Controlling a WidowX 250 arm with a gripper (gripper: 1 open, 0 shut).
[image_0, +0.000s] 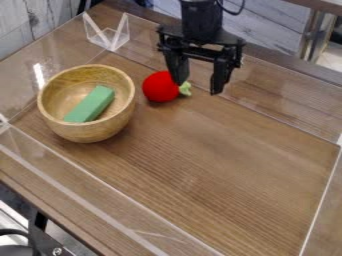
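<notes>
The black gripper (198, 70) hangs over the back middle of the wooden table (227, 170), its two sides spread apart; whether anything is between them is not clear. Below and left of it lies a red tomato-like object (160, 86) with a small green piece at its right. A wooden bowl (114, 122) at the left holds a green oblong object (88, 104).
A clear wire or plastic item (107, 32) stands at the back left. The right and front of the table are bare. A dark cable or part shows at the bottom left.
</notes>
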